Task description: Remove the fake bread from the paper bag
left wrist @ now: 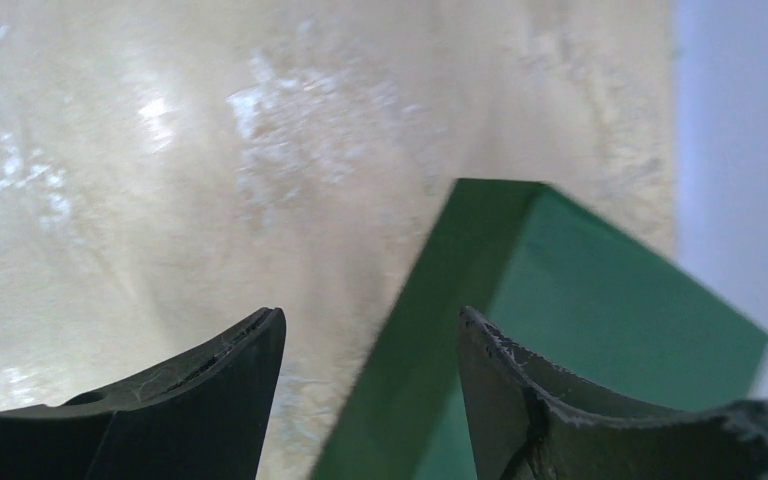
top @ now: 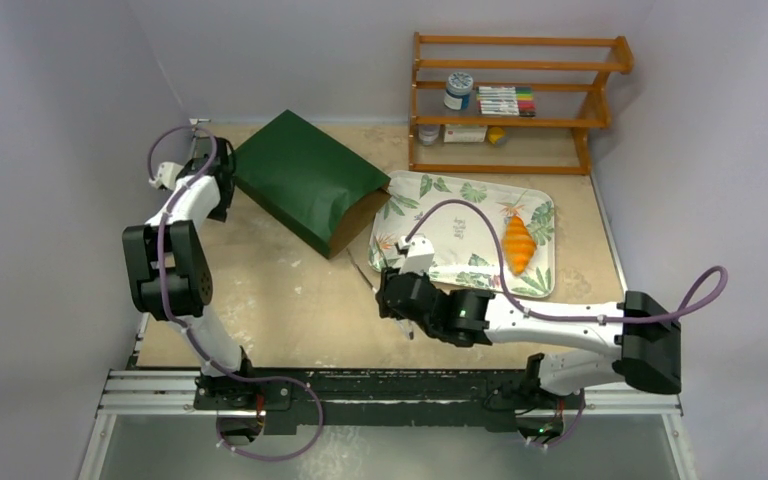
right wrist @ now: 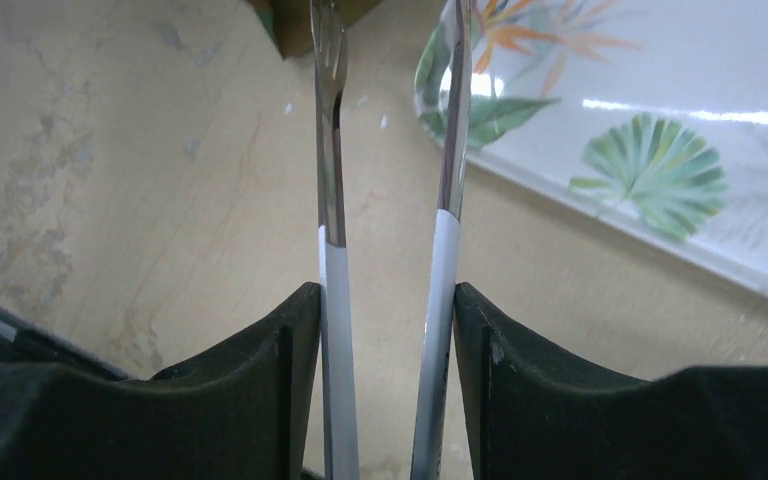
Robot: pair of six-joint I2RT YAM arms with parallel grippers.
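Observation:
The green paper bag (top: 305, 175) lies on its side, its brown open mouth facing the front right; what it holds is hidden. My left gripper, fingers apart and empty, is above the bag's closed end (left wrist: 600, 310). My right gripper is shut on metal tongs (right wrist: 440, 260), whose tips reach toward the bag's mouth (right wrist: 310, 25). An orange croissant-like fake bread (top: 518, 243) lies on the leaf-patterned tray (top: 440, 210) at the right.
A wooden rack (top: 510, 165) with jars and markers stands at the back right. Walls border the table (top: 250, 310) on the left, back and right. The front middle of the table is clear.

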